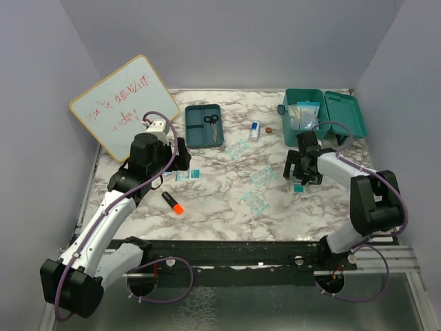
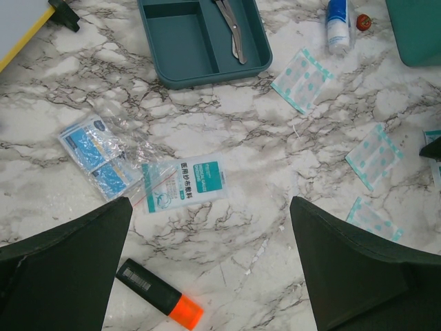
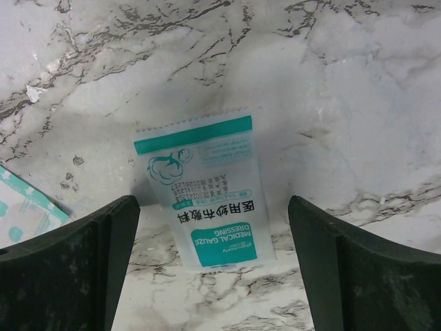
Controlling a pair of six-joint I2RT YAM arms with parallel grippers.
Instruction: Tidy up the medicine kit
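My right gripper is open, low over a medical gauze packet [image 3: 206,192] that lies on the marble between its fingers. My left gripper hangs open above the left side, over a gauze packet [image 2: 183,185] and a bagged blue pack [image 2: 98,152]. Three patterned packets [image 1: 238,149] lie in the middle. A green bin [image 1: 295,133] at back right holds bagged items. A teal divided tray [image 1: 204,138] holds scissors [image 1: 213,125].
A white bottle [image 1: 254,132] and small brown disc [image 1: 269,129] stand left of the bin. A green lid [image 1: 348,110] lies at right, a whiteboard [image 1: 120,110] at back left, a black-orange marker [image 1: 172,202] at front left.
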